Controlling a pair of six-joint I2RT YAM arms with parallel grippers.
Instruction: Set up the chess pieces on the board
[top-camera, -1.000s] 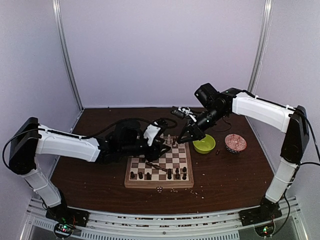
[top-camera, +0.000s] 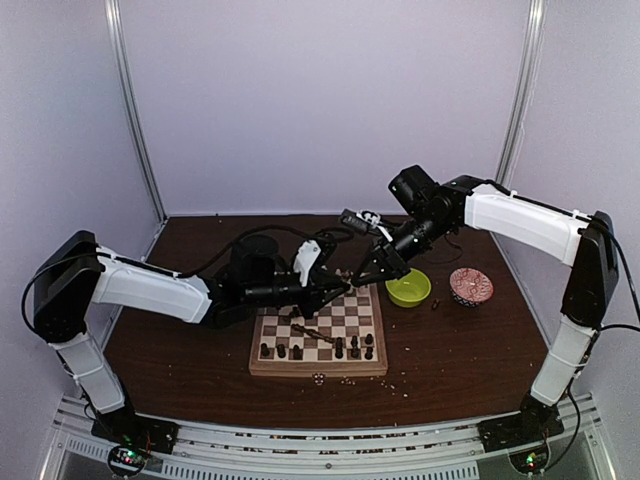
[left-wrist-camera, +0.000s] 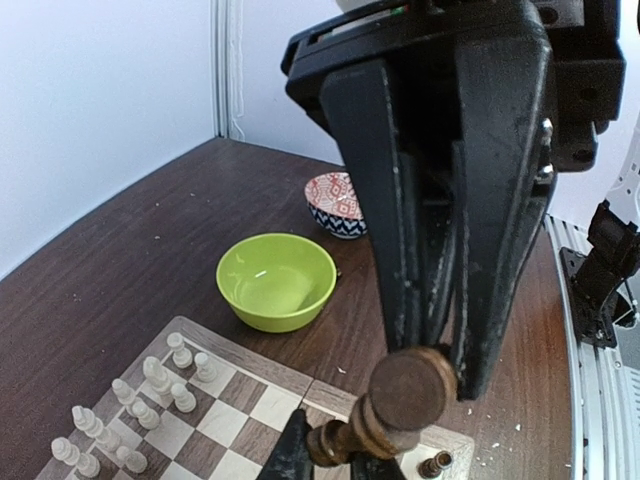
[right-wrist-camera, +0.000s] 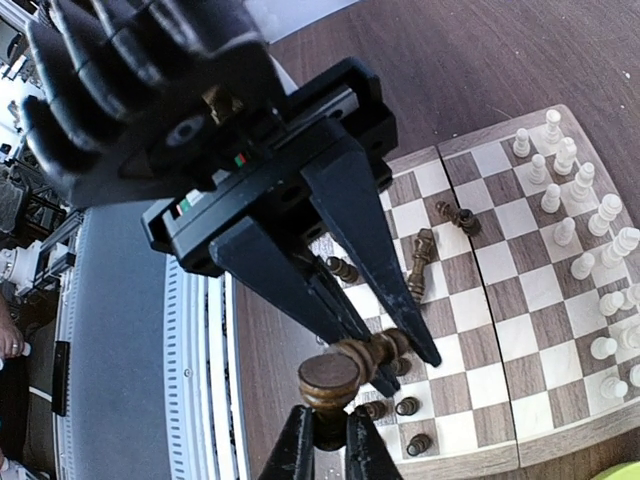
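Two dark brown chess pieces hang above the board, tilted, one in each gripper. My left gripper is shut on its narrower end. At the wide base end, my right gripper is shut on the same piece. Two dark pieces lie on their sides on the squares: a longer piece and a shorter piece. Several dark pieces stand along the near side. White pieces stand in rows at the far side. The arms hide part of the board from above.
A green bowl stands just right of the board, and a red patterned bowl farther right. Small crumbs lie near the board's front edge. The table on the left is clear.
My left gripper has moved right over the board until it meets the right gripper at the dark piece. The right arm has barely moved.
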